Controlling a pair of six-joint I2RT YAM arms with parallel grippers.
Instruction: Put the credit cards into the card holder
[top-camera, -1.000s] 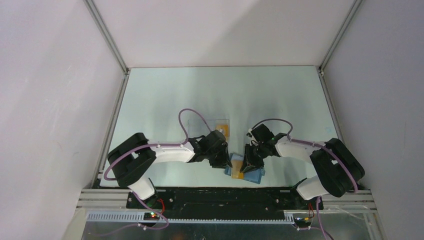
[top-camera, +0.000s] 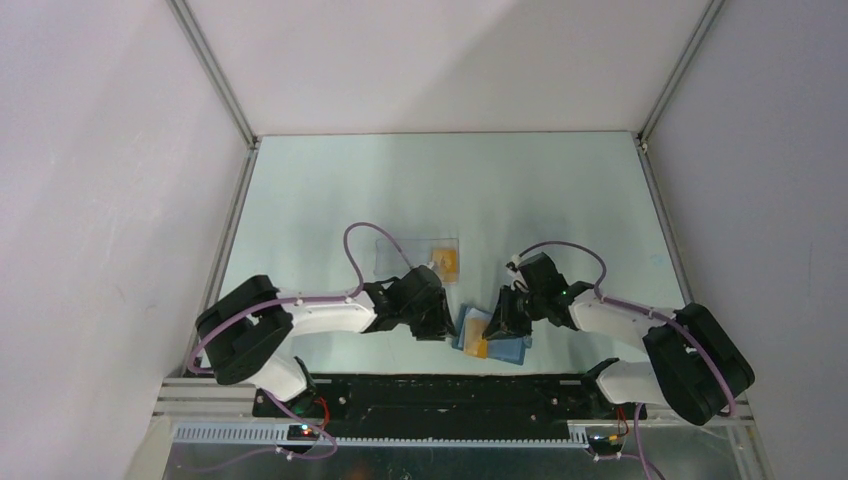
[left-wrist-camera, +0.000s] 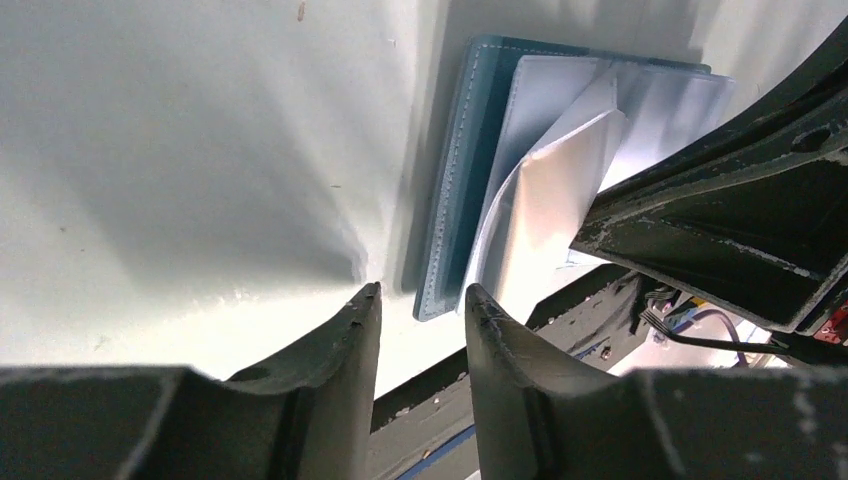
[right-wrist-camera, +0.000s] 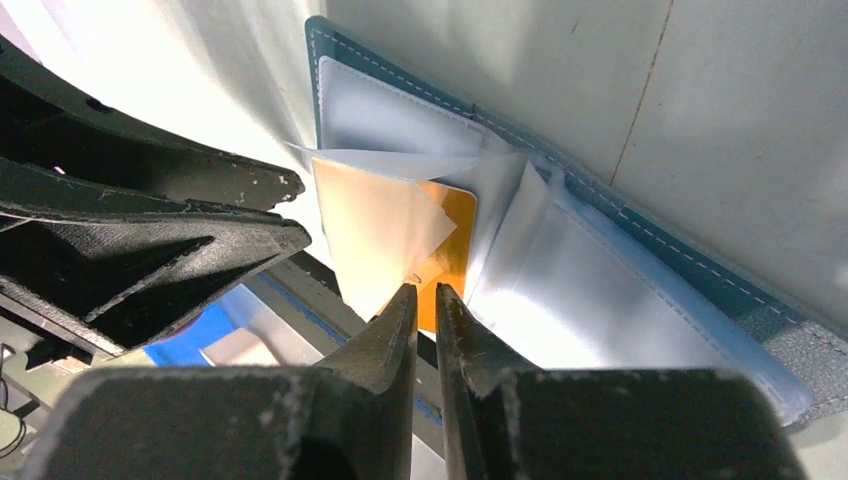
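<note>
A blue card holder (top-camera: 510, 350) with clear sleeves lies at the table's front edge; in the right wrist view an orange card (right-wrist-camera: 452, 235) shows inside one sleeve, partly under a lifted pale flap (right-wrist-camera: 365, 215). My right gripper is shut at that sleeve beside the orange card; what is between its tips is hard to see. My left gripper stands part open just left of the holder's edge, nothing visible between its fingers.
A clear tray (top-camera: 400, 245) with orange cards (top-camera: 446, 258) sits behind the left arm. The back of the table is clear. The front edge is close below the holder.
Both arms have shifted slightly outward, the left one to the left and the right one to the right. The holder sits marginally further right than a second ago.
</note>
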